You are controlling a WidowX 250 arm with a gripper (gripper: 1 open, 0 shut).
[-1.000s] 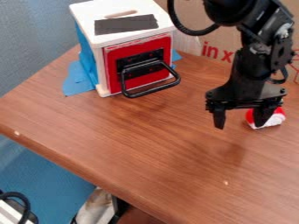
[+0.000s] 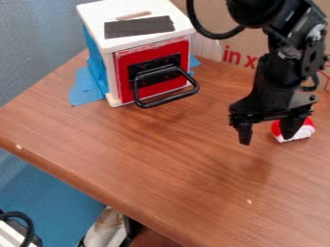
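My gripper (image 2: 268, 126) hangs over the right side of the wooden table, fingertips pointing down and apart, open. Just behind its right finger lies a red and white object (image 2: 296, 132), partly hidden by the gripper. At the back left stands a white box with a red front (image 2: 142, 56), a black wire handle across the front and a dark strip on top.
A blue sheet (image 2: 87, 90) lies under the box. A cardboard panel (image 2: 233, 50) stands at the back. The middle and front of the wooden table (image 2: 154, 164) are clear; its left edge borders a blue floor.
My gripper has shifted very slightly downward; the box and the red and white object look unmoved.
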